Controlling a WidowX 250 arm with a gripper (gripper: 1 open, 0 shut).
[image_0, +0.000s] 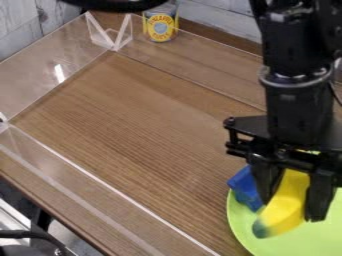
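Note:
My black gripper reaches down on the right side of the view, shut on a yellow object held at a tilt over a green plate. A blue object lies at the plate's left edge, just left of the yellow one. The arm hides the back part of the plate and some of the yellow object.
A wooden table spans the middle and left, largely clear, with transparent side walls along its left. A can with a yellow label stands at the back, near a clear plastic piece.

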